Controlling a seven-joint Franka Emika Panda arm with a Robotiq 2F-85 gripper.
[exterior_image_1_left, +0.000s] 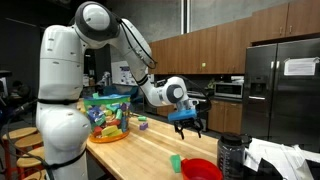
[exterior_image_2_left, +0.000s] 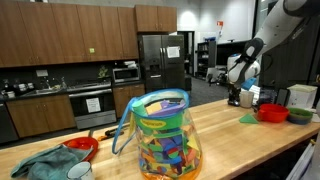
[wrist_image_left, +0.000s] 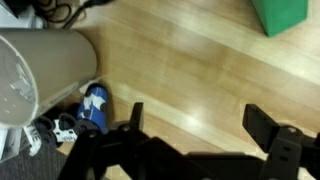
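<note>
My gripper (exterior_image_1_left: 188, 131) hangs above the wooden table, higher than the green block (exterior_image_1_left: 176, 162) and apart from it. In the wrist view the gripper's dark fingers (wrist_image_left: 268, 128) stand wide apart, with bare wood showing between them; it is open and holds nothing. The green block shows only partly at that view's top right edge. Beside the block is a red bowl (exterior_image_1_left: 202, 170), also seen in exterior view 2 at the far right; its inside is hard to make out.
A large pale round-mouthed container (wrist_image_left: 40, 75) and a small blue-and-white object (wrist_image_left: 94, 102) lie at the wrist view's left. A black canister (exterior_image_1_left: 231, 155) stands behind the bowl. A clear bag of colourful items (exterior_image_2_left: 165, 140) stands elsewhere on the table. Mid-table is open.
</note>
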